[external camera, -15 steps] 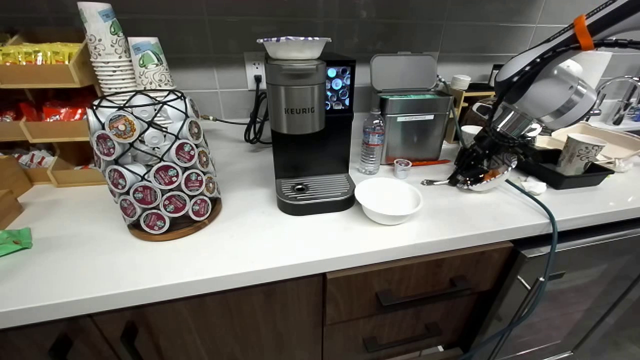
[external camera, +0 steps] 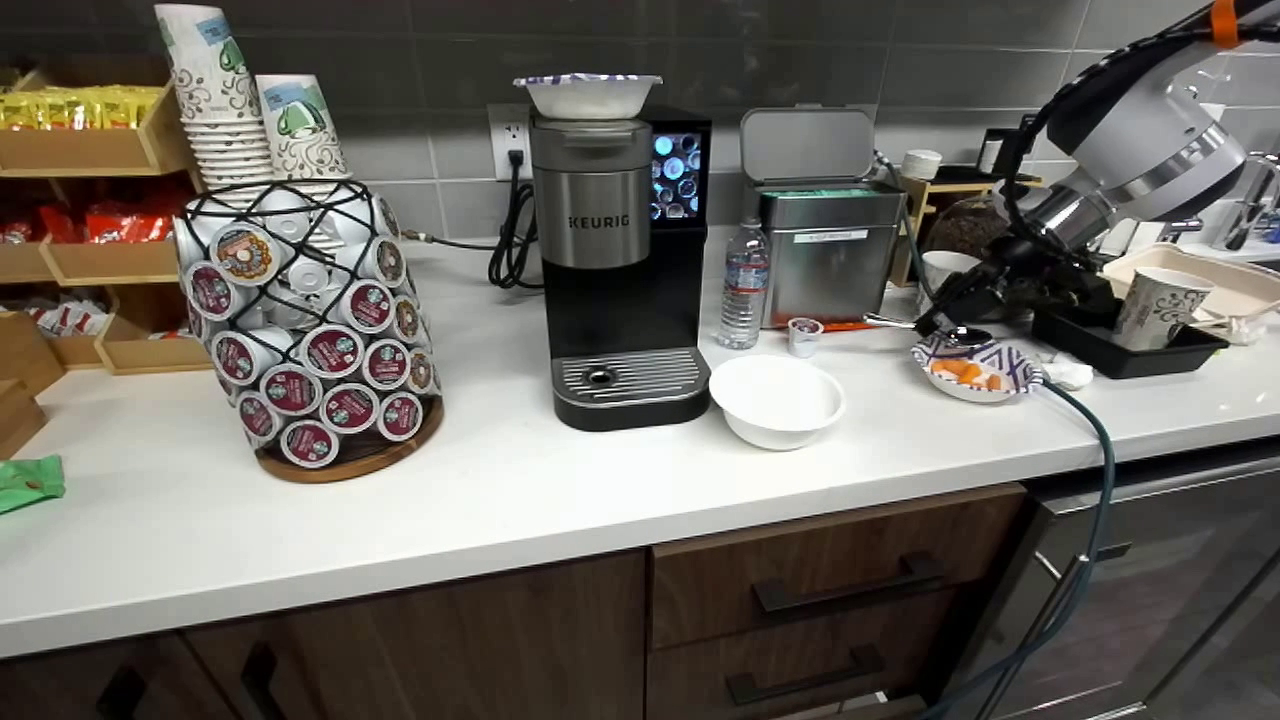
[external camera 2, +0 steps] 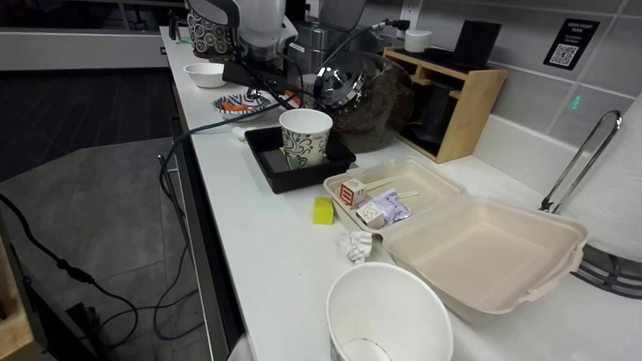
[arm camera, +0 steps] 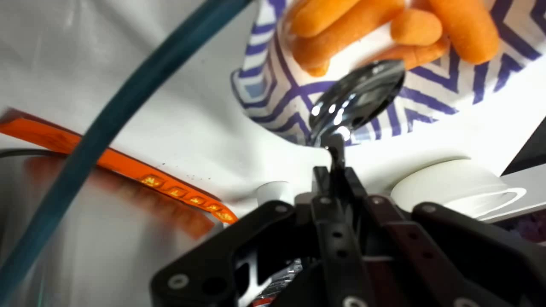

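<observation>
My gripper is shut on the handle of a metal spoon point(arm camera: 361, 94). In exterior view 1 the gripper point(external camera: 939, 314) and spoon point(external camera: 964, 337) hang at the left back rim of a purple-and-white patterned bowl point(external camera: 1022, 371). Baby carrots point(arm camera: 353, 30) lie in that bowl, also seen in exterior view 2 point(external camera 2: 234, 107). The spoon's tip overlaps the carrots in the wrist view; whether it touches them I cannot tell. No carrot shows on the spoon. A plain white bowl point(external camera: 777, 408) stands empty to the left.
A teal cable point(external camera: 1098, 480) runs from beside the patterned bowl over the counter edge. Behind are a steel bin point(external camera: 828, 258), a water bottle point(external camera: 744, 288) and a small creamer cup point(external camera: 804, 337). A black tray point(external camera 2: 283, 180) holding a paper cup point(external camera 2: 305, 138) stands nearby.
My gripper has risen and shifted slightly back, with the spoon in it. The spoon's handle end is higher and farther right, and the patterned bowl with its carrots is less covered.
</observation>
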